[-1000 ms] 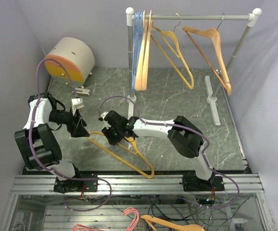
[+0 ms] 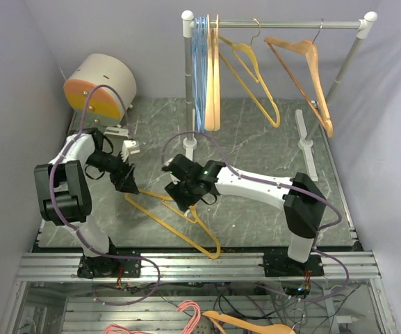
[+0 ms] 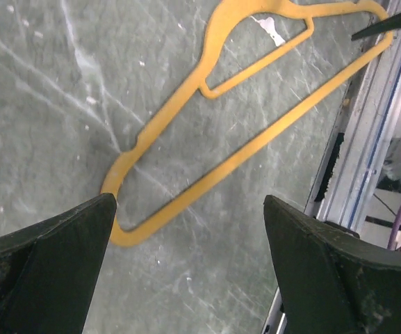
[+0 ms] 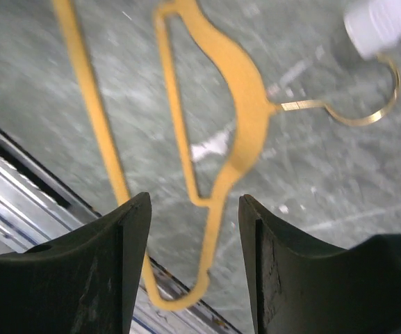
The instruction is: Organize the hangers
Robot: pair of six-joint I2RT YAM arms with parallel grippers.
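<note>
A yellow hanger (image 2: 157, 220) lies flat on the grey floor, also seen in part below my left gripper in the left wrist view (image 3: 231, 163) and below my right one in the right wrist view (image 4: 245, 118), where its metal hook shows. My left gripper (image 2: 126, 182) is open at the hanger's left end, nothing between its fingers. My right gripper (image 2: 177, 198) is open over the hanger near its hook, also empty. On the rail (image 2: 288, 25) hang blue hangers (image 2: 199, 73), pale wooden ones (image 2: 214, 76), a yellow one (image 2: 269, 104) and a wooden one (image 2: 313, 73).
A round cream container (image 2: 103, 73) with an orange front stands at back left. Rack feet (image 2: 306, 146) rest on the floor. The floor at right behind the right arm is clear. Below the front rail, pink hangers (image 2: 188, 314) and a wooden one (image 2: 249, 324) lie among cables.
Both arms have shifted right, the right one also slightly toward the front, with their grippers moving over the lying hanger. The hanger has not visibly moved.
</note>
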